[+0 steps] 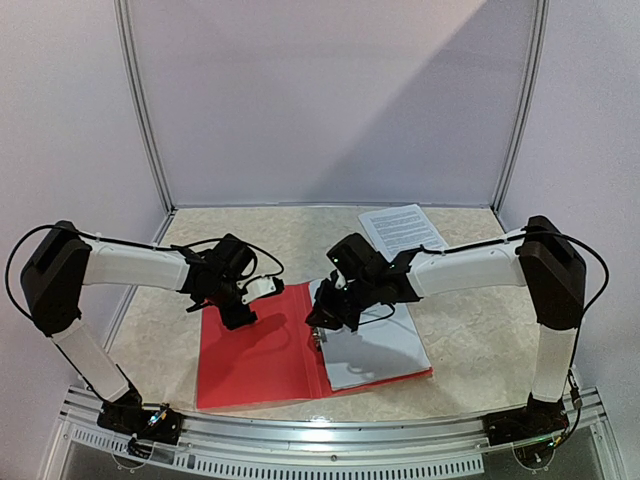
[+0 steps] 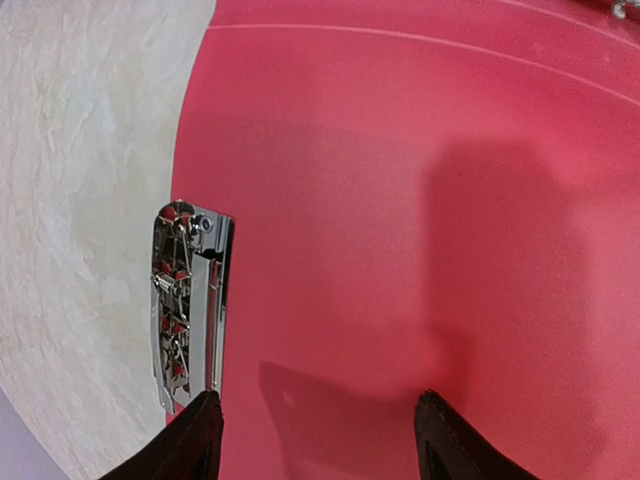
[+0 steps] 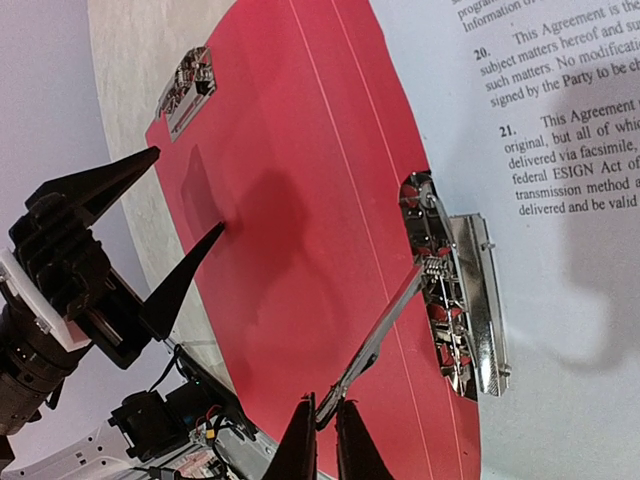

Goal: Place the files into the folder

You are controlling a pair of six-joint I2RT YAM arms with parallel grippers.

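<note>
The red folder (image 1: 255,360) lies opened flat on the table. White sheets (image 1: 375,345) rest on its right half. Beside the spine, a metal clip (image 3: 480,305) sits at the sheets' edge with its thin lever (image 3: 375,330) raised. My right gripper is parted by a narrow gap, the lever's end between its fingertips; a firm hold does not show. Over the left cover, my left gripper stands open and empty. Near it, a second metal clip (image 2: 190,305) is fixed at the cover's edge. A separate printed sheet (image 1: 403,228) lies behind the folder.
Bare table (image 1: 280,235) shows behind the folder and on both sides. Light walls (image 1: 340,110) enclose the back and sides. A metal rail (image 1: 320,440) runs along the front, close to the folder's near edge.
</note>
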